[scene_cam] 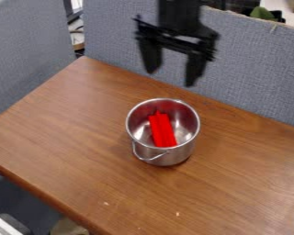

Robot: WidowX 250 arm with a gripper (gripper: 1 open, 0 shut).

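Observation:
A steel pot point(180, 151) with a wire handle stands on the wooden table, holding a red block point(163, 130). The black gripper point(175, 62) hangs above and behind the pot near the back panel, motion-blurred, with its two fingers spread open and nothing visible between them.
A grey padded panel point(254, 83) runs along the back of the wooden table point(70, 128). The table is clear to the left and right of the pot. Dark space and some white objects lie beyond the lower-left edge.

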